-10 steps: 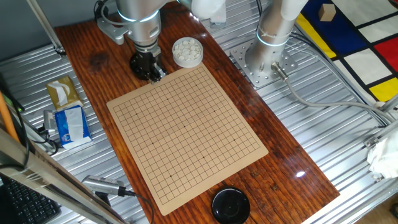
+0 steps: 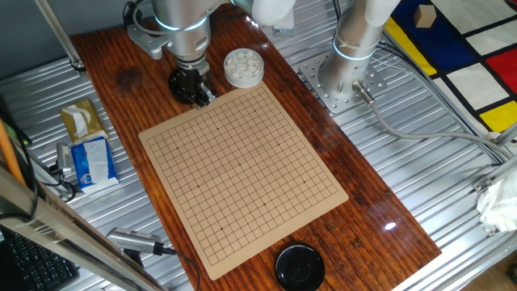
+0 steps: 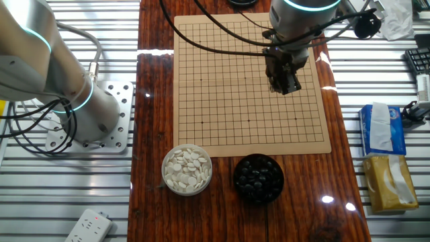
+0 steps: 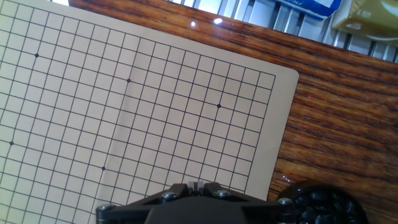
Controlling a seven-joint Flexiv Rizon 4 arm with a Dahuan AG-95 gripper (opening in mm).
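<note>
The tan grid board (image 2: 242, 174) lies flat on the wooden table, with no stones on it. Over its edge, close to the bowls, hangs my gripper (image 2: 209, 98), pointing down. In the wrist view the two fingertips (image 4: 192, 185) are close together at the bottom, and nothing shows between them. White stones fill a white bowl (image 3: 187, 170) beside the board. Black stones lie in a black bowl (image 3: 259, 179) next to it; exterior view 1 has this bowl partly hidden behind the gripper, and the wrist view catches it at the lower right.
An empty-looking black dish (image 2: 299, 267) sits beyond the board's opposite edge. Off the table are a blue tissue pack (image 2: 94, 164), a gold pack (image 2: 83, 120) and my own arm's base (image 2: 342, 83). Cables cross over the board in exterior view 2. Bare wood surrounds the board.
The arm has barely shifted above the gripper. Board, bowls and dish keep their places.
</note>
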